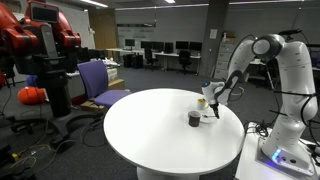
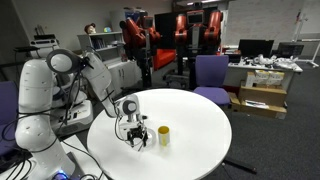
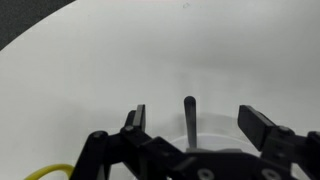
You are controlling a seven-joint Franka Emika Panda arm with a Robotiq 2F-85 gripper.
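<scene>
My gripper is open in the wrist view, its two black fingers well apart. Between them, in the image, a slim dark handle [image 3: 190, 122] points away over a round white dish [image 3: 215, 142]; whether it touches the gripper I cannot tell. A curved yellow edge [image 3: 50, 169] shows at the lower left. In exterior view 2 the gripper [image 2: 137, 139] hangs low over the white table, beside a yellow-lined cup [image 2: 163, 136]. A dark cup [image 1: 195, 118] stands left of the arm in exterior view 1, with something yellowish [image 1: 201, 103] behind it.
The white oval table [image 1: 145, 130] is largely clear away from the arm. A purple chair [image 1: 94, 80] stands beyond its edge. Cardboard boxes [image 2: 262, 92] lie farther back, under a desk.
</scene>
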